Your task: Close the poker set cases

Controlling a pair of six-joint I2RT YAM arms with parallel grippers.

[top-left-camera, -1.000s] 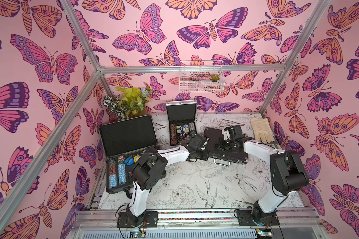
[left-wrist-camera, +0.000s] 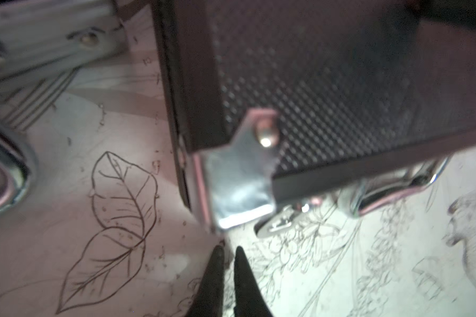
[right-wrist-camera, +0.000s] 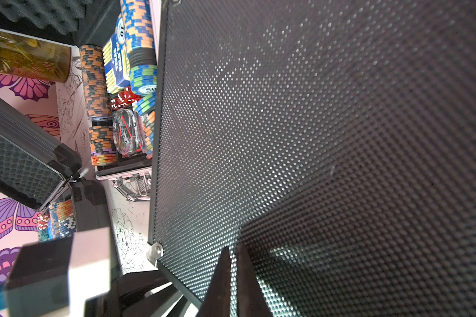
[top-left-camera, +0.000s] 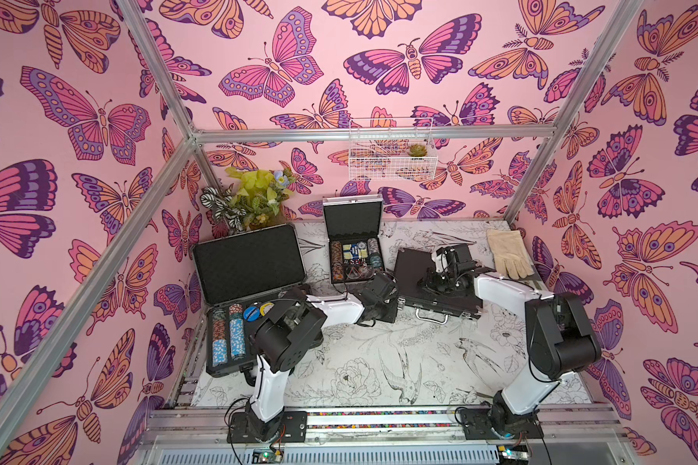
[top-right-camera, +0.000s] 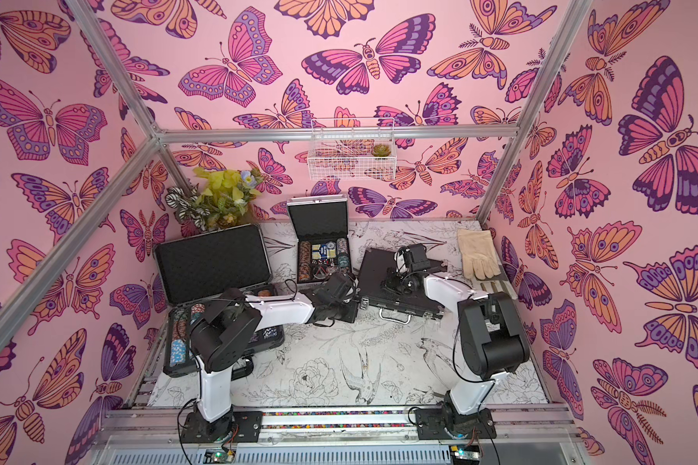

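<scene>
Three poker cases are on the table. The left case [top-left-camera: 248, 263] and the middle case [top-left-camera: 353, 217] stand open, showing chips. The right case [top-left-camera: 415, 263] has its lid down. My left gripper is at that case's front-left metal corner [left-wrist-camera: 238, 185], fingertips close together with a narrow gap and nothing visible between them; a latch [left-wrist-camera: 280, 222] sits beside the corner, apparently unfastened. My right gripper is shut, fingertips on or just above the dark textured lid [right-wrist-camera: 322, 132].
Work gloves [top-left-camera: 508, 252] lie at the back right, a plant [top-left-camera: 252, 193] stands at the back left, and a wire basket [top-left-camera: 391, 162] hangs on the back wall. The front middle of the table [top-left-camera: 387, 368] is clear.
My left gripper has shifted slightly down and left toward the front of the table in the top left view. The right arm and the cases look unchanged.
</scene>
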